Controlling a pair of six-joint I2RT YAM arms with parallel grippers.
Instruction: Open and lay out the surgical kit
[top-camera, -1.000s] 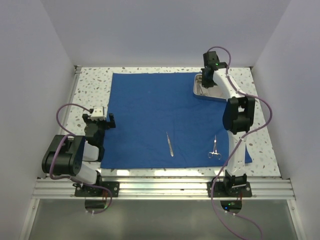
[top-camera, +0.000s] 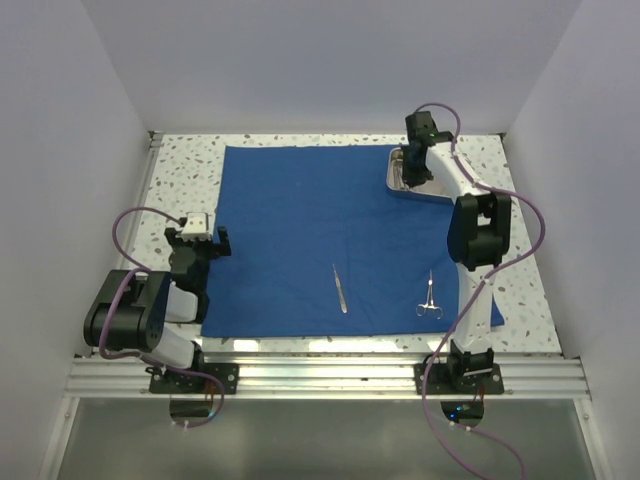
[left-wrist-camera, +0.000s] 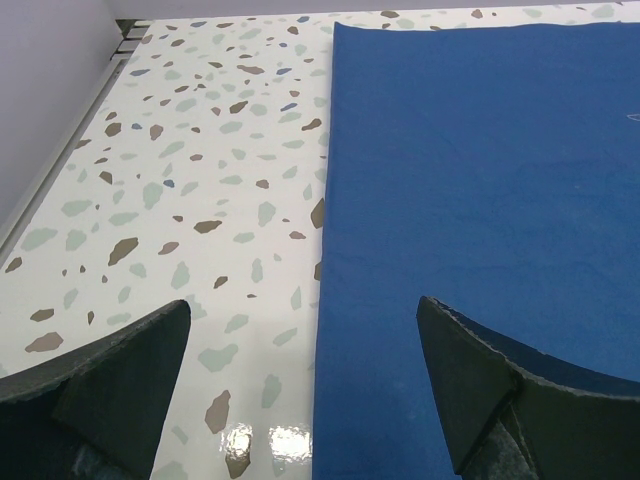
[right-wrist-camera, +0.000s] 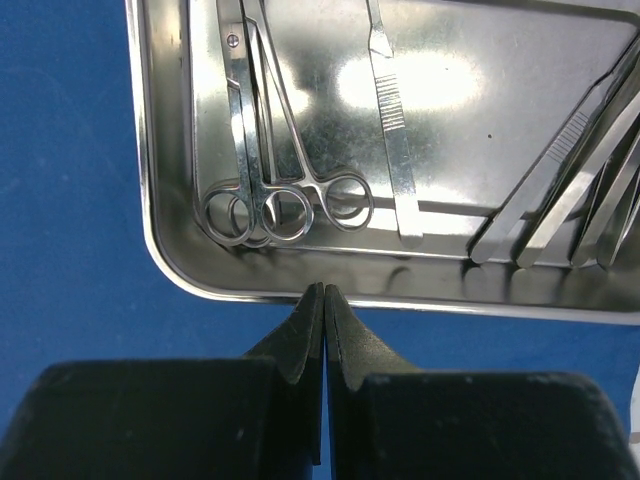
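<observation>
In the right wrist view my right gripper is shut, its fingertips meeting with nothing between them, at the near rim of the metal tray (right-wrist-camera: 240, 293). Ringed scissors (right-wrist-camera: 247, 150) and a second ringed tool (right-wrist-camera: 295, 130) lie crossed at the tray's left, outside the fingers. A scalpel handle (right-wrist-camera: 393, 125) lies in the middle, and several forceps (right-wrist-camera: 560, 190) lean together at the right. On the blue cloth (top-camera: 290, 230) rest a lone slim instrument (top-camera: 340, 290) and a ringed clamp (top-camera: 430, 298). My left gripper stands wide open and empty over the cloth's left edge.
The tray sits at the cloth's far right corner, partly hidden by the right arm in the top view. Most of the cloth's left and middle is bare. Speckled table (top-camera: 180, 180) borders it, with grey walls (top-camera: 330, 70) behind and at the sides.
The right gripper has come closer to the tray. It stays shut. The left arm and the instruments have not moved.
</observation>
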